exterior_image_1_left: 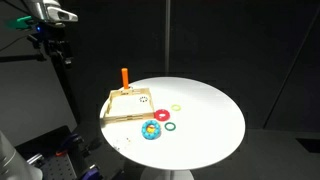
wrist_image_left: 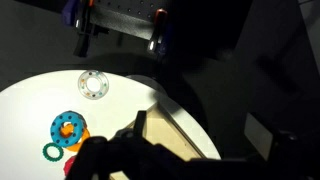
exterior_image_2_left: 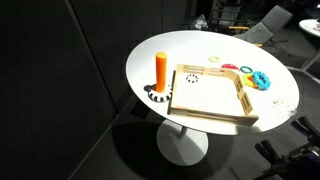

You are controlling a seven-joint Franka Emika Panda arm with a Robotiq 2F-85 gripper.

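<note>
My gripper (exterior_image_2_left: 285, 140) is at the lower right in exterior view 2, its dark fingers (exterior_image_2_left: 266, 152) spread apart with nothing between them. In the wrist view the fingers (wrist_image_left: 120, 150) stand wide on either side of a shallow wooden tray (wrist_image_left: 163, 137), partly hidden there. On the white round table (exterior_image_1_left: 205, 125) lie a blue ring (exterior_image_1_left: 151, 130) with something orange or yellow by it, a red ring (exterior_image_1_left: 162, 115), a green ring (exterior_image_1_left: 170, 127) and a yellow ring (exterior_image_1_left: 176, 107). An upright orange cylinder (exterior_image_2_left: 161, 72) rises from a pale, dark-spotted base (exterior_image_2_left: 160, 95) beside the tray.
A small spotted ring (exterior_image_2_left: 192, 78) rests inside the tray. Near the table's edge lies a clear ring with dots (wrist_image_left: 93, 85). The table's right side in exterior view 1 is bare. A chair (exterior_image_2_left: 245, 25) stands behind the table.
</note>
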